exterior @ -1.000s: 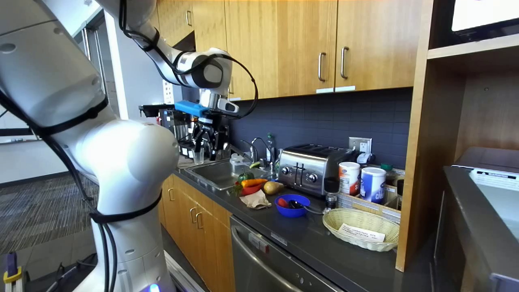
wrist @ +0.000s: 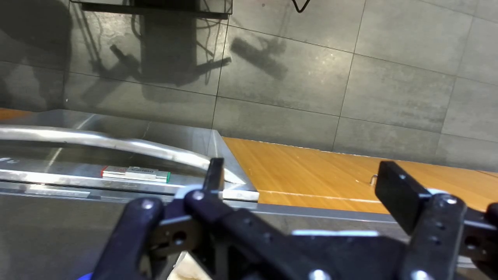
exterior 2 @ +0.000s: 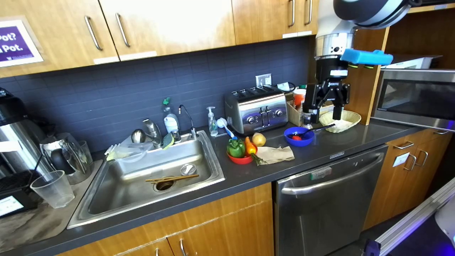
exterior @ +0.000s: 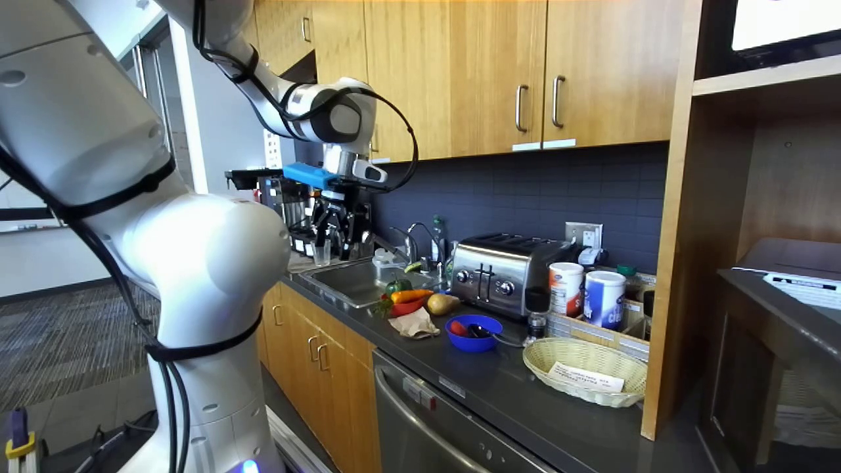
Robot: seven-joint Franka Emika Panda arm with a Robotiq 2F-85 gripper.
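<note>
My gripper hangs pointing down above the counter in exterior view 2, its fingers apart with nothing between them. In the wrist view, the two black fingers stand wide apart over the counter's front edge and the floor. A blue bowl sits on the counter below and left of the gripper, holding a red item and a black-handled utensil. Left of it, a red bowl carries a green pepper and a carrot. At the right, a dark-fronted microwave is partly in view.
A four-slot toaster stands against the backsplash, with a wicker basket to its right. The sink holds wooden sticks. Brown paper lies flat near the red bowl. Upper cabinets overhang the counter.
In exterior view 1, the dark panel at the right edge, seemingly the microwave door, has swung and now hides more of the pale area behind it. The arm shows no visible movement.
</note>
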